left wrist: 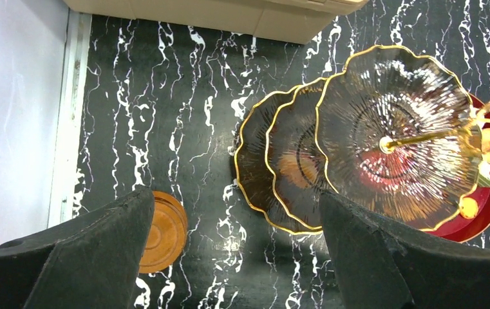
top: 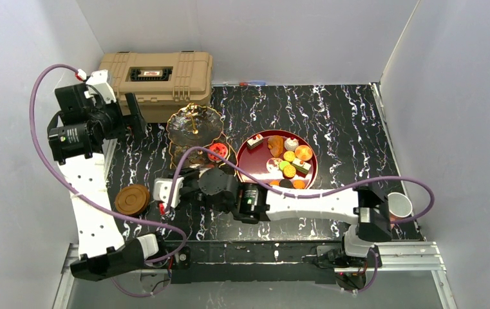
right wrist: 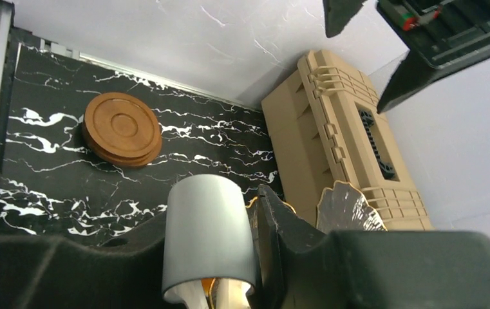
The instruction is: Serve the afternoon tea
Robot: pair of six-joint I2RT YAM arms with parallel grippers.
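Note:
My left gripper stands open and empty, left of the gold-rimmed tiered stand [left wrist: 393, 90] and near the brown case. A red round sweet [top: 218, 151] sits on a lower tier. My right gripper is shut on a pale, rounded piece that looks like a pair of tongs [right wrist: 208, 222]. Two white legs and a bit of orange show beneath its rim; whether the legs hold anything cannot be told. In the top view the right hand is low beside the stand's front. The red tray [top: 315, 174] carries several sweets and small cakes.
A brown round lid or coaster [top: 132, 200] lies left of the stand. The tan case [top: 158, 84] blocks the back left. A white cup [top: 399, 206] stands at the right edge. Free marble lies right of the tray.

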